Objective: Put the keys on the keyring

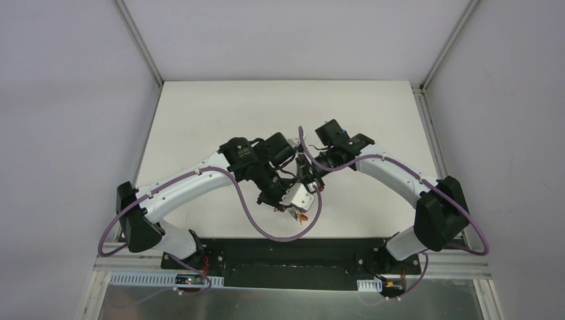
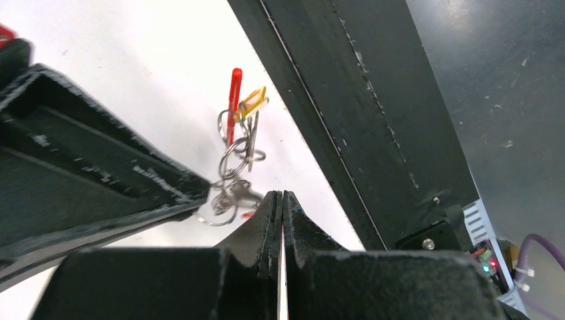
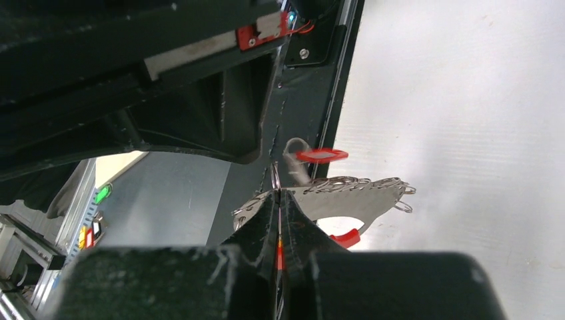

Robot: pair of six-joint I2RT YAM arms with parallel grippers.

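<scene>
Both grippers meet over the front middle of the table. My left gripper is shut; just beyond its tips, in the left wrist view, lies a tangle of metal rings (image 2: pixel 233 160) with red (image 2: pixel 234 90) and yellow (image 2: pixel 256 97) pieces. My right gripper is shut, with a thin metal ring upright at its tips, beside a flat metal key piece (image 3: pixel 373 200) edged with rings. A red-tipped piece (image 3: pixel 321 155) appears behind it. Whether the rings pass through any key is unclear.
The white table (image 1: pixel 213 107) is clear at the back. Its dark front edge (image 1: pixel 293 250) runs close under the grippers. The two arms' housings crowd each other in the middle.
</scene>
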